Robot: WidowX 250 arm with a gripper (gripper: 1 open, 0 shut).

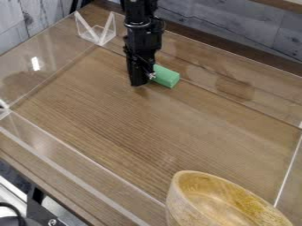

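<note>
The dark robot arm reaches down from the top of the view, its gripper (143,76) low at the left end of a green block (163,76) on the wooden surface. Whether the fingers are open or closed around the block is too small and dark to tell.
A large yellow bowl (222,201) stands at the bottom right. Clear plastic pieces sit at the top left and left edge. Dark cables lie at the lower left. The middle and right of the wooden surface are otherwise clear.
</note>
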